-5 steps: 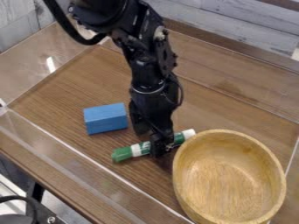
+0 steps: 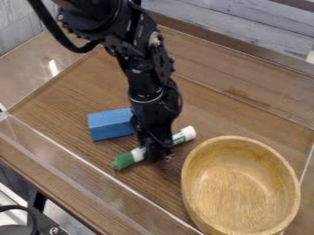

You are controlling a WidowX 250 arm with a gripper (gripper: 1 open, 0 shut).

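The black gripper [image 2: 156, 147] reaches down over a green-and-white cylinder [image 2: 128, 158], shut on its middle. The cylinder lies slanted on the wooden table, green end toward the front left, white end toward the back right. A blue block [image 2: 109, 123] sits just behind and left of it, partly hidden by the arm. The fingertips are dark and hard to make out.
A large pale tan bowl [image 2: 241, 215] fills the front right, close to the cylinder. The wooden table [image 2: 227, 83] is clear toward the back and far left. A black cable is at the lower left edge.
The gripper and cylinder have shifted a little to the left, and the cylinder's slant is somewhat steeper, its white end now clearer of the bowl.
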